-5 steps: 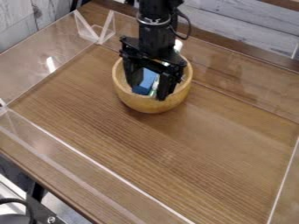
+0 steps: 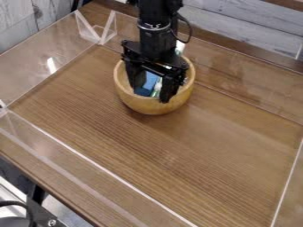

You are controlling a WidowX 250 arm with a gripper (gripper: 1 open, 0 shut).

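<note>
My black gripper (image 2: 153, 74) is open and lowered into a round yellow-tan bowl (image 2: 154, 105) near the top middle of the wooden table. Inside the bowl, around the fingers, sit a blue item (image 2: 145, 87) and some pale green or white pieces, partly hidden by the gripper. Whether the fingers touch them I cannot tell.
The bare tabletop (image 2: 178, 164) is clear below and to the right of the bowl. White planked surfaces border the table at the back and upper left. A black cable shows at the bottom left corner.
The gripper has shifted very slightly over the bowl; the bowl stays in place.
</note>
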